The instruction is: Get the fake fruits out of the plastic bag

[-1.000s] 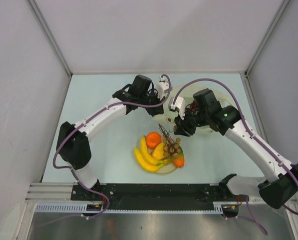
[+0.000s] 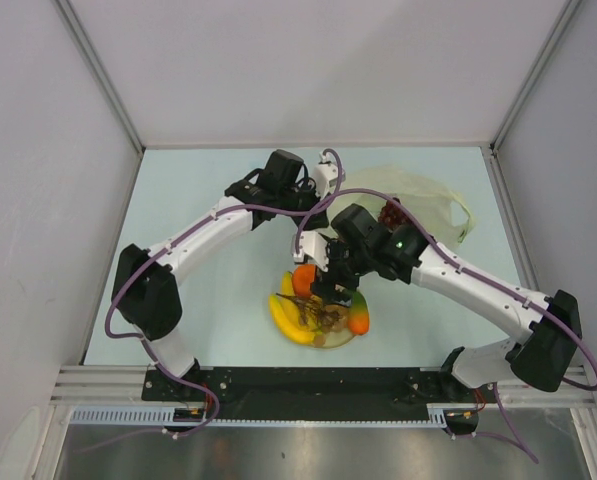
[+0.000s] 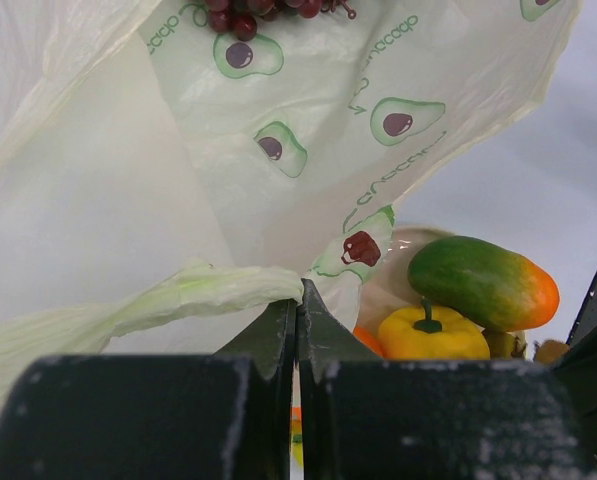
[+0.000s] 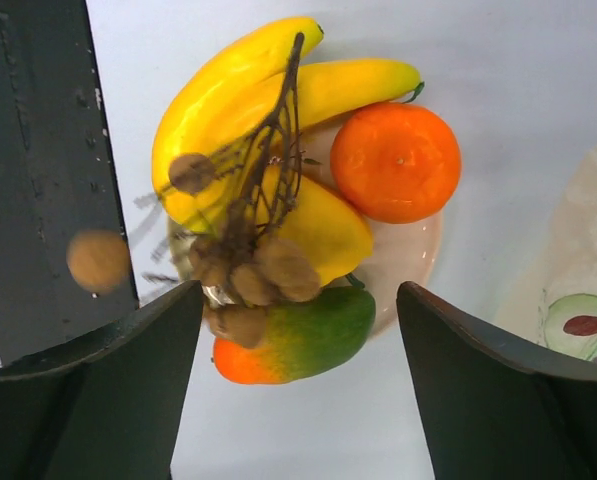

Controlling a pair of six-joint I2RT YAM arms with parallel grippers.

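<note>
My left gripper is shut at the pale plastic bag (image 3: 178,170), a thin edge of it at the fingertips; red grapes (image 3: 242,22) lie inside. My right gripper is part open over a plate (image 4: 408,260) of bananas (image 4: 208,95), an orange (image 4: 396,163), a yellow pepper (image 4: 333,240) and a mango (image 4: 318,335). A blurred bunch of brown fruit on dark stems (image 4: 253,280) hangs between or below its fingers; whether it is held I cannot tell.
The table (image 2: 178,200) is clear at left and front right. A black table edge (image 4: 38,180) runs along the front, near the plate.
My right gripper and arm have moved left and down over the plate, now covering part of the fruit in the top view. The left arm has stayed put.
</note>
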